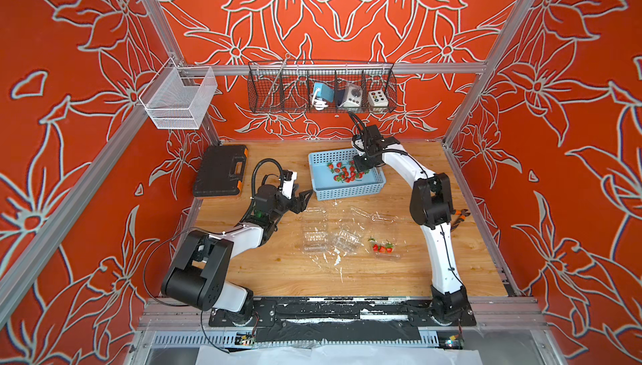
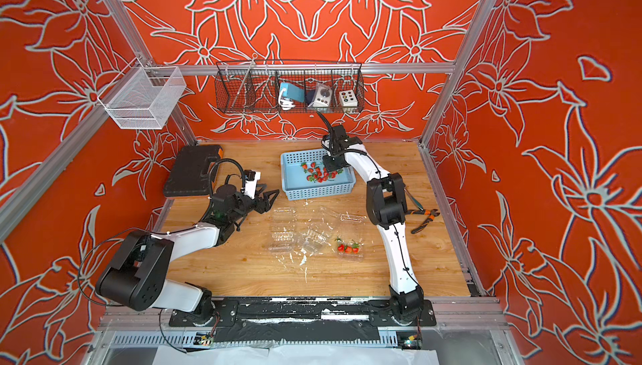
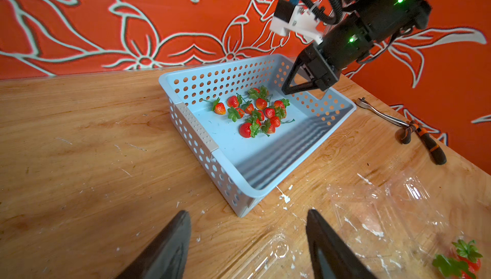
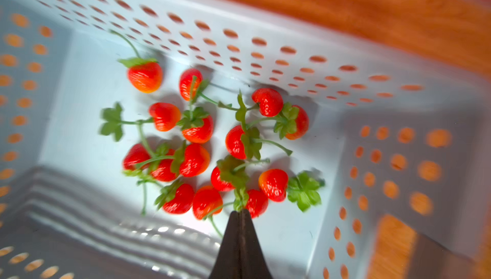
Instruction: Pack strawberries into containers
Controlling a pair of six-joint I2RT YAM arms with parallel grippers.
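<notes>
Several red strawberries [image 4: 194, 160] with green leaves lie clustered in the blue perforated basket [image 3: 204, 148]. My right gripper is over them, fingertips together and nothing between them. One strawberry [image 4: 255, 203] shows just beyond its tips, outside the fingers. From the left wrist view, that gripper is raised above the basket's far right part. Clear plastic containers [image 1: 316, 239] stand on the table; the right-hand one holds a few strawberries [image 1: 383, 248]. My left gripper hangs open and empty by the basket's front-left corner, its fingers [image 3: 166, 248] wide apart.
Orange-handled pliers [image 2: 426, 218] lie right of the basket. A black case [image 1: 219, 171] sits at the back left. A wire rack [image 1: 294, 91] hangs on the back wall. Bare wood [image 3: 92, 166] is free left of the basket.
</notes>
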